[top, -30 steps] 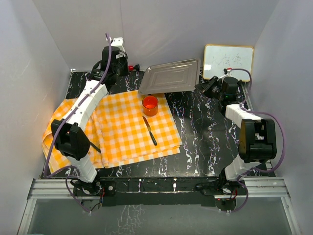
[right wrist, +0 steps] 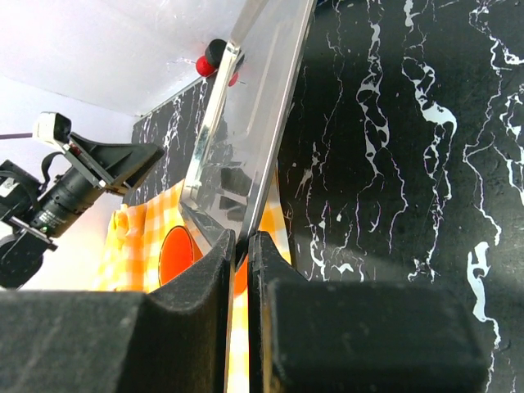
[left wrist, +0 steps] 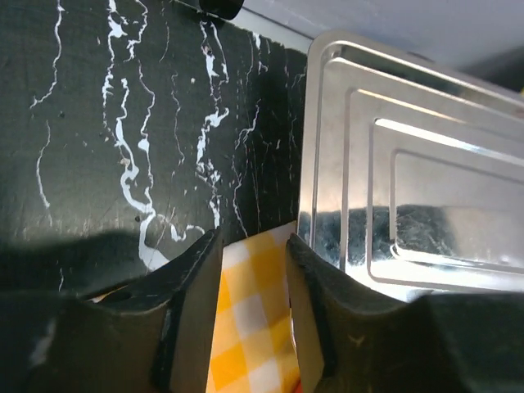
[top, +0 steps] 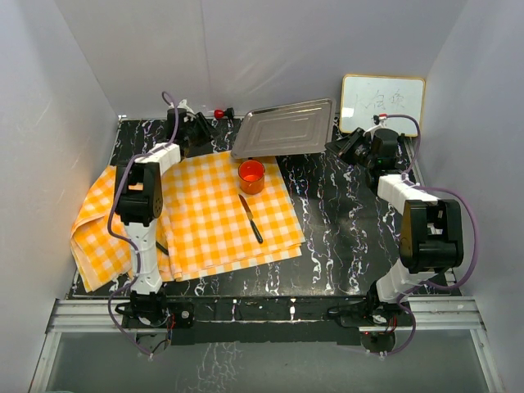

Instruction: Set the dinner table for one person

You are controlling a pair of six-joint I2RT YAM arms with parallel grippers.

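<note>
A silver metal tray is raised at a slant at the back. My right gripper holds its edge at the tray's right end, shut on it. My left gripper hangs just left of the tray, its fingers parted, over the corner of a yellow checked cloth; in the left wrist view its right finger is near the tray's edge. An orange mug and a knife with black handle lie on the cloth.
A whiteboard leans at the back right. A small red and black object sits by the back wall. Dark marbled table is bare right of the cloth. A folded part of cloth lies at left, with a dark utensil partly hidden under my arm.
My left arm has come down from high at the back. The tray and right arm are nearly unchanged.
</note>
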